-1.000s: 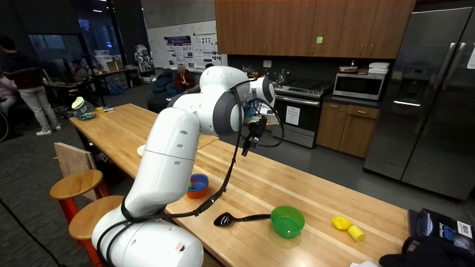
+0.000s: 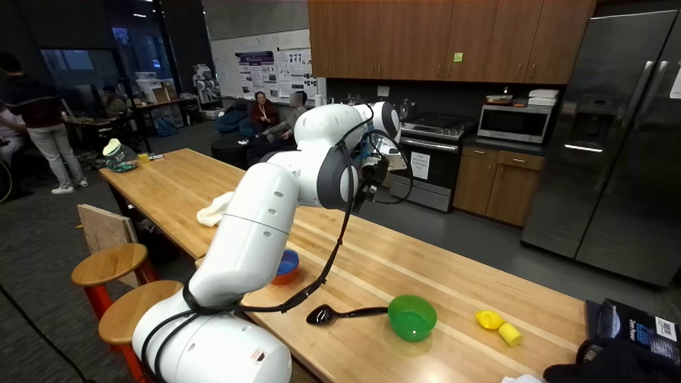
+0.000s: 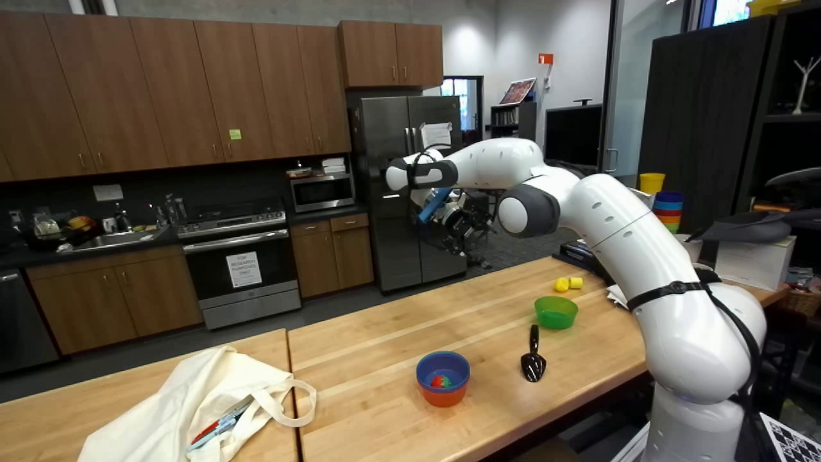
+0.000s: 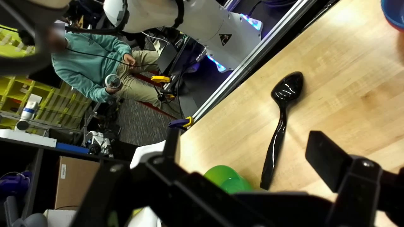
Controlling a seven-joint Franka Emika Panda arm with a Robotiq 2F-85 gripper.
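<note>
My gripper stands open above the table, its black fingers wide apart with nothing held between them. In the wrist view a black spoon (image 4: pixel 276 140) lies flat on the wood below the gap, well beneath the fingers. A green bowl (image 4: pixel 227 178) is partly hidden behind the gripper's body there; exterior view 1 has the whole bowl (image 2: pixel 412 318) touching or nearly touching the spoon's handle end. A blue bowl (image 3: pixel 442 369) sits nested in an orange one (image 3: pixel 444 397), with a small red and green item (image 3: pixel 440 381) inside. Two yellow objects (image 2: pixel 490 319) lie beyond the green bowl.
A cream cloth bag (image 3: pixel 185 400) with pens rests on the neighbouring table. Dark boxes and cloth (image 2: pixel 638 329) occupy the table's far right end in exterior view 1. Bare wood (image 3: pixel 369 346) stretches along the kitchen side.
In exterior view 1 the upper arm and gripper have shifted slightly right and up. The arm now covers more of the blue bowl. The tabletop objects have stayed where they were.
</note>
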